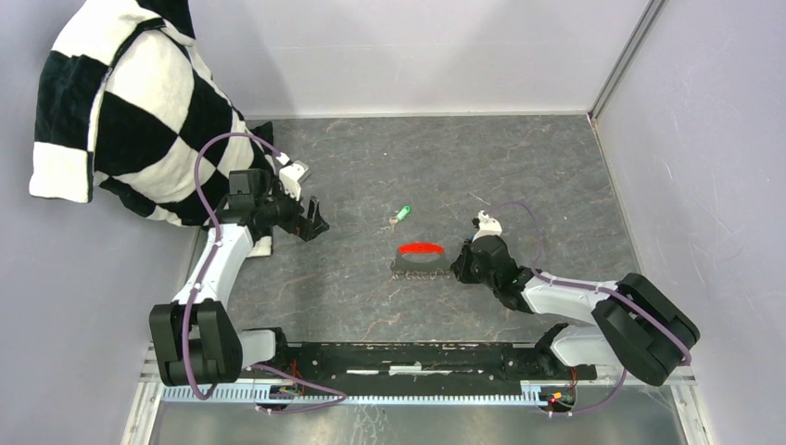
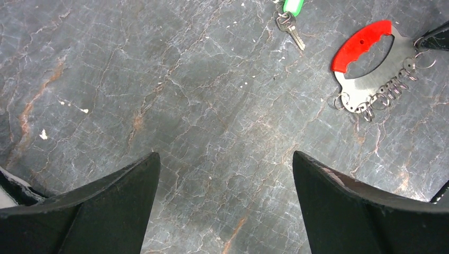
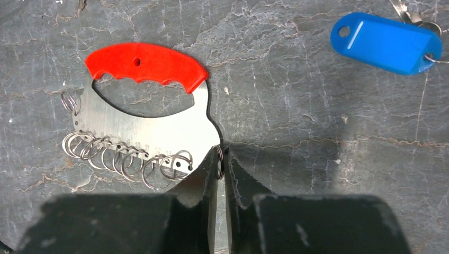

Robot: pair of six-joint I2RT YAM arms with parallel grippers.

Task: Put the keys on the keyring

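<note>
A metal holder with a red handle lies flat, several rings along its edge. My right gripper is at the holder's right end, fingertips nearly together at a ring; whether they grip it I cannot tell. A blue key tag with a key lies to the right in the right wrist view. A key with a green tag lies beyond the holder. My left gripper stands open at the left, apart from these, nothing between its fingers.
A checkered cushion fills the back left. The grey stone floor is otherwise clear at the back and front left. Walls border the back and sides.
</note>
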